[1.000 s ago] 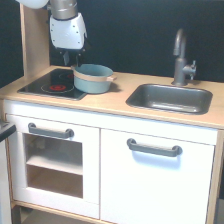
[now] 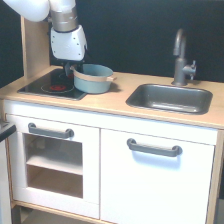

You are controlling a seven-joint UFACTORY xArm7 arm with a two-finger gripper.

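At the upper left, the white robot arm reaches down, and its dark gripper (image 2: 70, 68) is at the left side of a blue-grey pot (image 2: 97, 84). The fingers are small and dark, so I cannot tell whether they are open or shut, or whether they touch the pot. The pot stands upright on the right part of the black stove top (image 2: 45, 88), partly over the wooden counter, with a handle pointing right. A red burner mark shows left of it.
A metal sink (image 2: 170, 97) with a grey faucet (image 2: 181, 58) lies at the right. Bare wooden counter (image 2: 122, 88) separates pot and sink. Below are an open-fronted compartment (image 2: 55, 155) and a white cabinet door (image 2: 150, 185). A wooden post (image 2: 36, 45) rises behind the stove.
My gripper has come down toward the pot's left side. The pot looks to be in about the same place.
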